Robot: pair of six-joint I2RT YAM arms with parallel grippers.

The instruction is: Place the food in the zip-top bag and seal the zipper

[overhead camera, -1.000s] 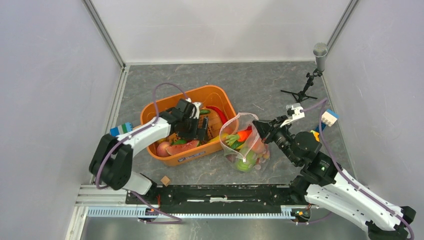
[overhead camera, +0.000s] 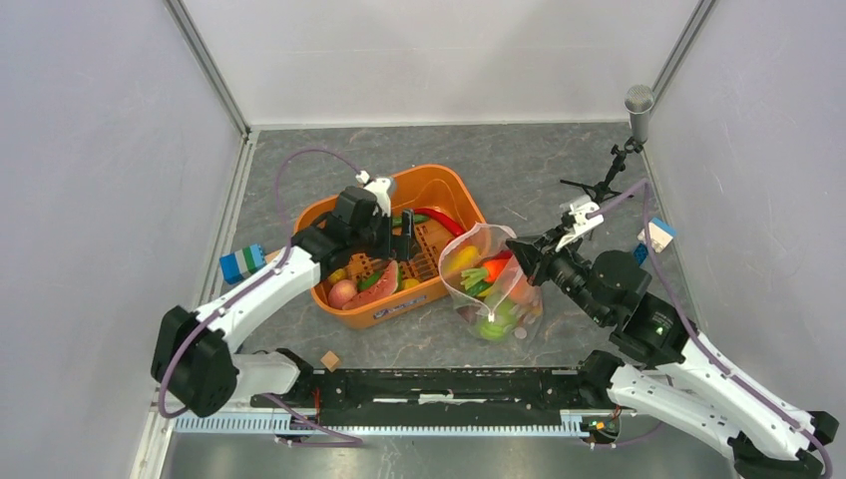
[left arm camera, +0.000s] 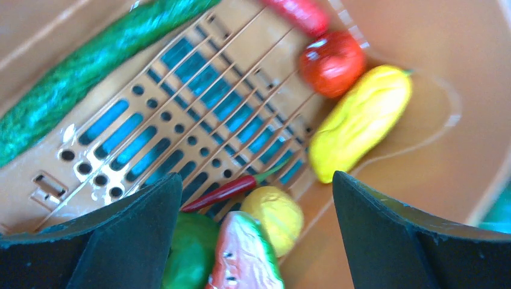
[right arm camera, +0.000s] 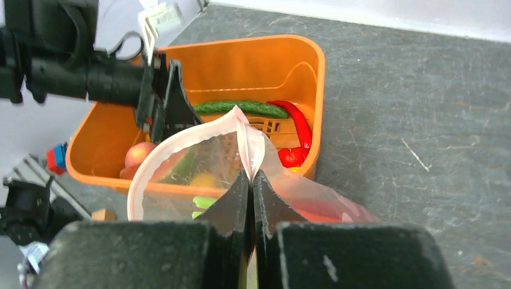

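Observation:
The clear zip top bag (overhead camera: 477,301) stands with its mouth open against the right side of the orange bin. Inside it show a carrot (overhead camera: 494,269), a yellow piece (overhead camera: 463,260) and something green (overhead camera: 496,324). My right gripper is shut on the bag's rim, with the film gathered at its fingertips. Over the bin, my left gripper hangs open and empty. Below it lie a cucumber (left arm camera: 78,78), a tomato (left arm camera: 332,63), a yellow oblong food (left arm camera: 361,120), a thin red chili (left arm camera: 223,192), a round yellow food (left arm camera: 274,218) and a watermelon slice (left arm camera: 246,256).
The orange bin (overhead camera: 374,315) has high walls around the left gripper. A microphone on a tripod (overhead camera: 604,185) stands at the back right. Toy blocks lie at both sides, and a small wooden block (overhead camera: 330,360) sits near the front.
The bin has shifted slightly right over the last second. My left gripper is now a little further back than about a second ago. The right arm has barely moved.

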